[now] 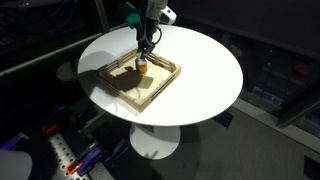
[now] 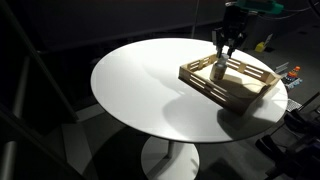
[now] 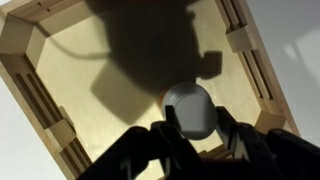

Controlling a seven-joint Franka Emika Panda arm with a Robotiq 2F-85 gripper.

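Note:
An orange bottle with a pale cap [image 1: 141, 66] stands upright inside a shallow wooden crate [image 1: 153, 96]. From above, the wrist view shows its round grey cap [image 3: 190, 108] between the dark fingertips of my gripper. The gripper is shut on the bottle near its top. In the second exterior view the bottle [image 2: 218, 71] is in the crate [image 2: 228, 97], below the gripper [image 2: 227, 48]. Whether its base touches the crate floor is hard to tell.
The crate's slatted walls surround the bottle on all sides. A round white table [image 1: 205, 75] carries the crate, with wide free room to one side of it. Cables and small items [image 2: 291, 77] lie beyond the table.

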